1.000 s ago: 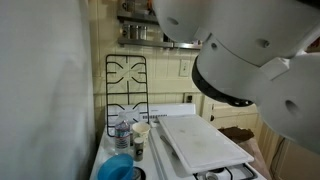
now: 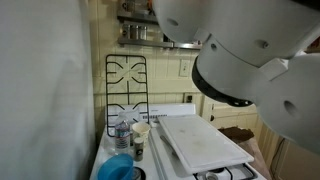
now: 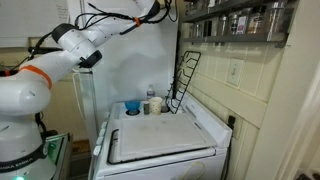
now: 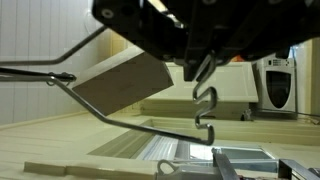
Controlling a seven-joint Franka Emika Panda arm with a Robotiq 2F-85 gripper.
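In the wrist view my gripper reaches down from the top edge, its dark fingers close together. Between their tips is a bent metal wire (image 4: 206, 102), whose wavy end hangs below them. Longer bars of a wire frame (image 4: 130, 122) run off to the left in the same view; whether every bar belongs to one piece I cannot tell. A black wire rack (image 2: 127, 90) stands upright by the back wall, and the other exterior view shows this rack (image 3: 185, 75) tilted. There my arm (image 3: 120, 17) crosses the top; its fingertips are hard to make out.
A white board (image 2: 200, 140) covers much of the stove (image 3: 190, 160). Beside it are a blue bowl (image 2: 116, 167), a clear bottle (image 2: 122, 135) and a pale cup (image 2: 142, 129). Shelves with jars (image 3: 240, 25) project from the wall above.
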